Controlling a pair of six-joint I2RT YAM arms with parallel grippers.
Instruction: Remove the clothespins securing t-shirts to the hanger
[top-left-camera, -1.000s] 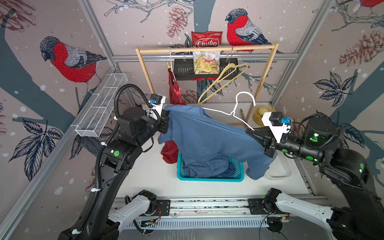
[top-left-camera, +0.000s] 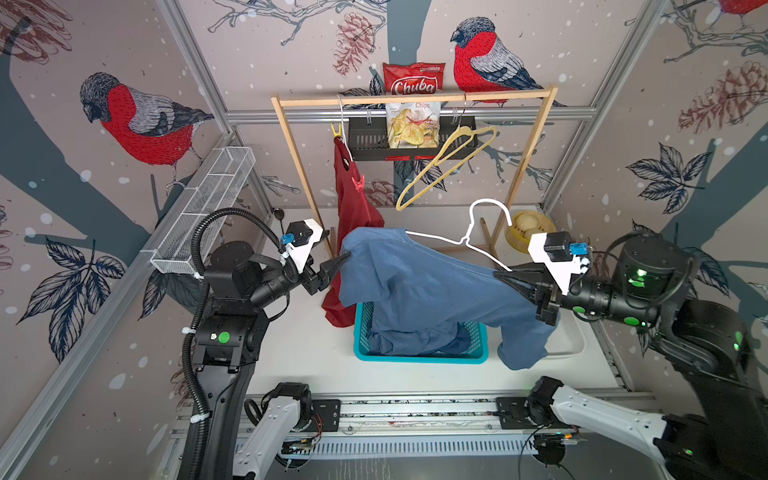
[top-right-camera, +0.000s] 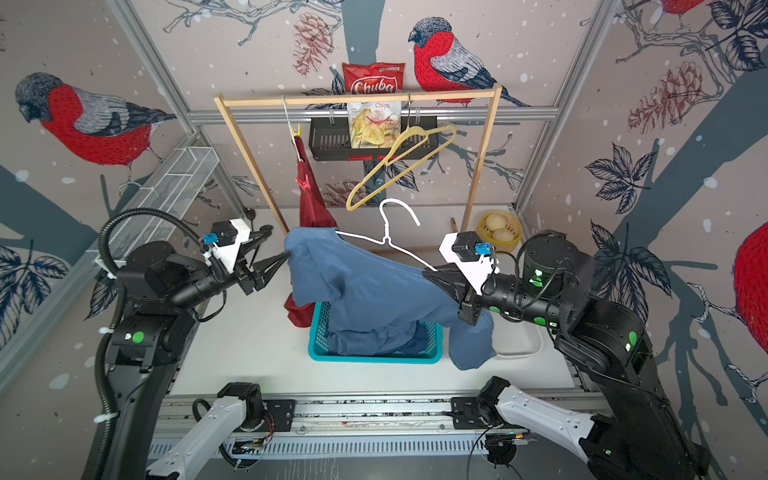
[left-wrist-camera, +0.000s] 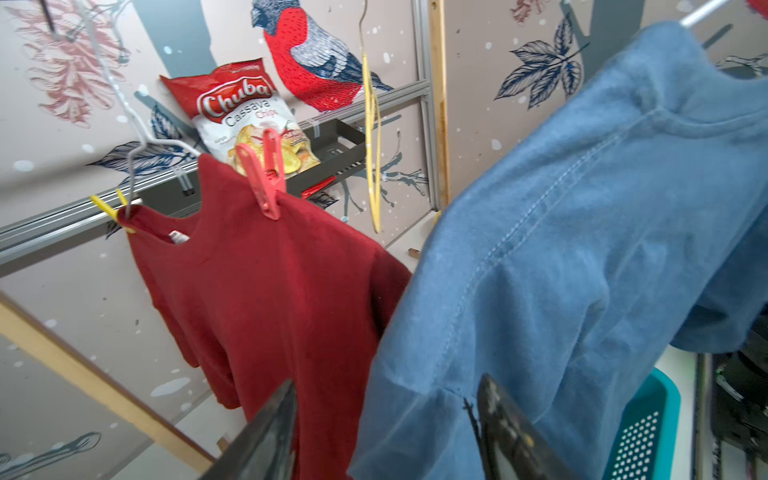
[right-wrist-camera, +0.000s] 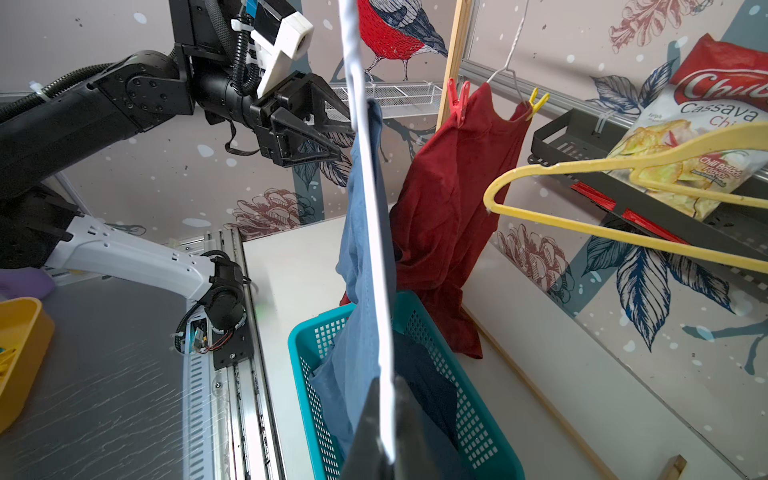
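Observation:
A blue T-shirt (top-left-camera: 432, 280) hangs slanting off a white wire hanger (top-left-camera: 472, 228), over a teal basket (top-left-camera: 360, 352). My right gripper (top-left-camera: 512, 280) is shut on the hanger at its right end; in the right wrist view the white bar (right-wrist-camera: 369, 200) runs down between the fingers. My left gripper (top-left-camera: 336, 268) stands open beside the shirt's left sleeve. No clothespin shows on the blue shirt. Behind, a red T-shirt (left-wrist-camera: 264, 288) hangs on a hanger with a pink clothespin (left-wrist-camera: 264, 176) and a yellow clothespin (left-wrist-camera: 108, 208).
A wooden rack (top-left-camera: 520, 94) carries a yellow hanger (top-left-camera: 416, 188). A black shelf (top-left-camera: 364, 144) holds a chips bag (top-left-camera: 412, 120). A white wire basket (top-left-camera: 192, 208) is at left; a yellow bowl (top-left-camera: 524, 228) and white tray (top-left-camera: 572, 340) stand at right.
The left arm has swung toward me and its gripper now points at the shirt's sleeve. The right gripper, hanger and blue shirt have shifted about slightly.

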